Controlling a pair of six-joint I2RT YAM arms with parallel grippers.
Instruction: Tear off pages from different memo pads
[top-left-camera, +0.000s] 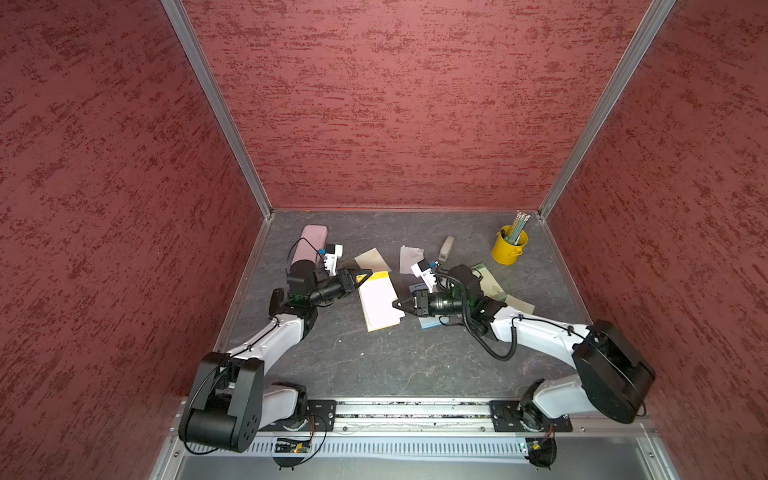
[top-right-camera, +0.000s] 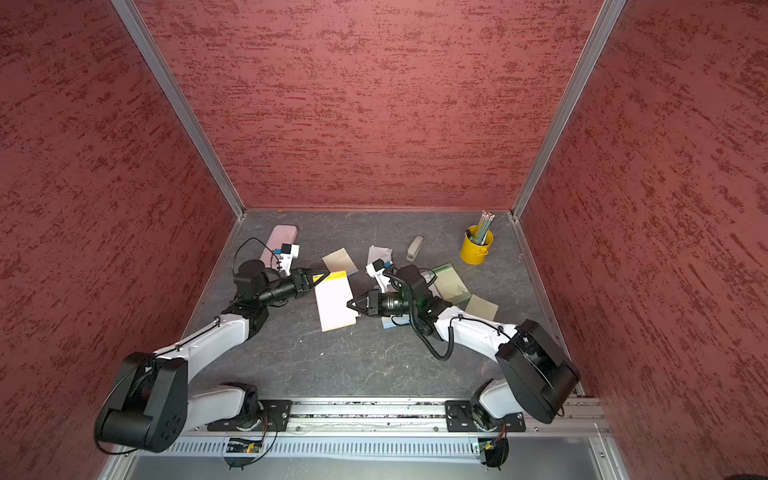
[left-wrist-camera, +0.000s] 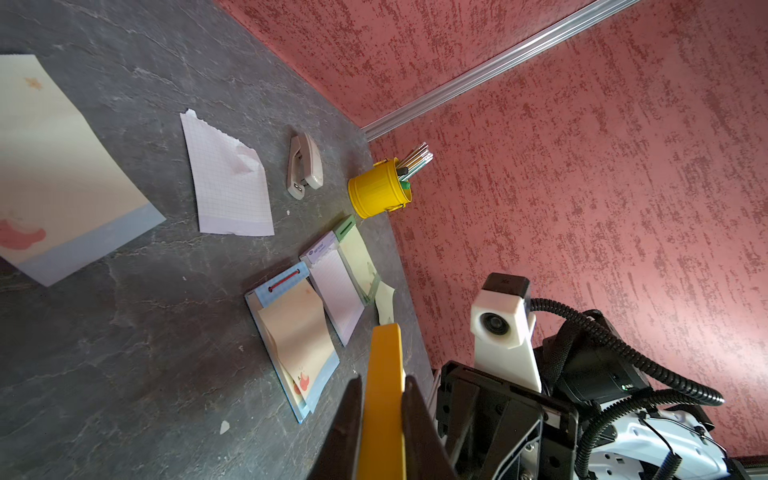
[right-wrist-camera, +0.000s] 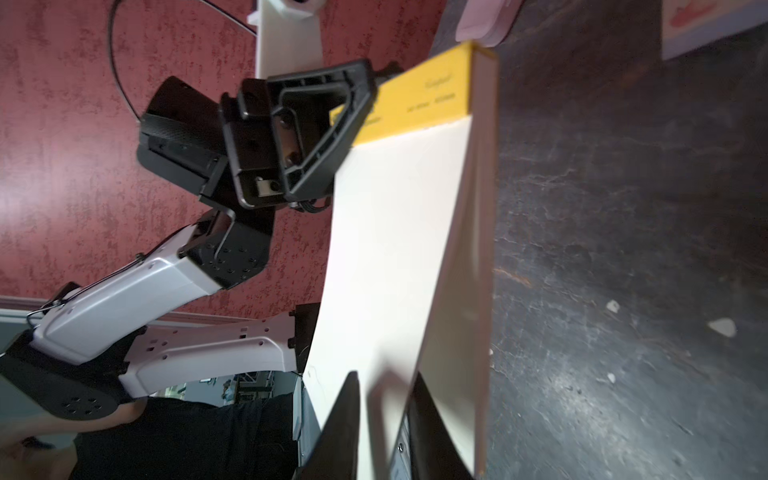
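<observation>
My left gripper (top-left-camera: 370, 273) is shut on the yellow top binding of a white memo pad (top-left-camera: 377, 304), holding it up off the table. In the left wrist view the yellow binding (left-wrist-camera: 384, 400) stands edge-on between its fingers. The right gripper is at the lower part of the same pad, its fingers part open, with the edge of the white top page (right-wrist-camera: 396, 192) running between the fingers. That page bows away from the sheets behind it but still meets the binding.
Loose beige (left-wrist-camera: 64, 168) and lilac (left-wrist-camera: 228, 180) sheets lie on the table near a stapler (left-wrist-camera: 305, 165). Blue (left-wrist-camera: 296, 328), purple (left-wrist-camera: 336, 284) and green (left-wrist-camera: 358, 260) pads lie together. A pencil bucket (top-left-camera: 509, 246) and pink case (top-left-camera: 310, 242) stand further back.
</observation>
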